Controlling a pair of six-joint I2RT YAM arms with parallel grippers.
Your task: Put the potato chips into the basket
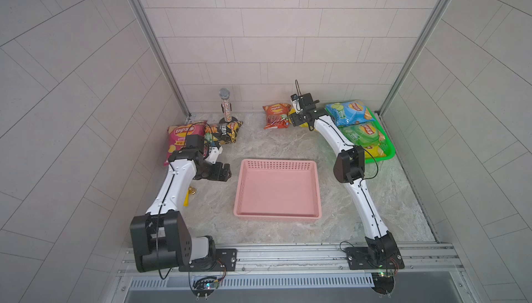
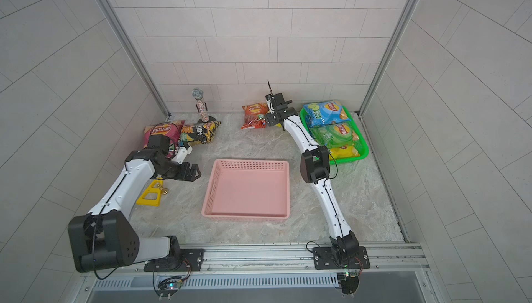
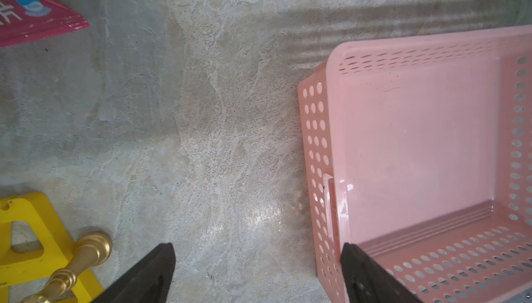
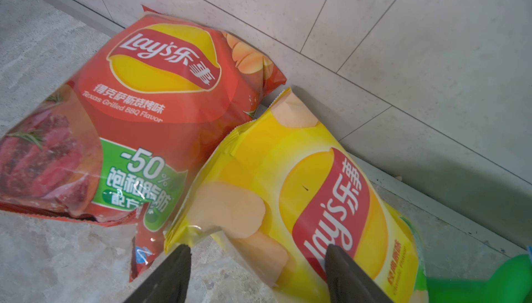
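In the right wrist view a yellow Lay's bag [image 4: 338, 208] leans, tilted, against a red Lay's bag [image 4: 149, 97] by the back wall. My right gripper is over the yellow bag, its fingers apart; the right one overlaps the bag's print, and whether either touches it is unclear. From above, the arm mostly covers the yellow bag. My left gripper stands open above bare counter, just left of the empty pink basket [image 1: 277, 164]. At the right, a green basket [image 1: 392, 146] holds blue [image 1: 349, 112], green [image 1: 363, 134] and yellow bags.
Magenta [image 1: 181, 135] and black [image 1: 224, 132] chip bags lie at the left, near a microphone on a black stand. A yellow object [image 3: 33, 242] with a brass-coloured piece is beside the left arm. Counter between the red bag and pink basket is clear.
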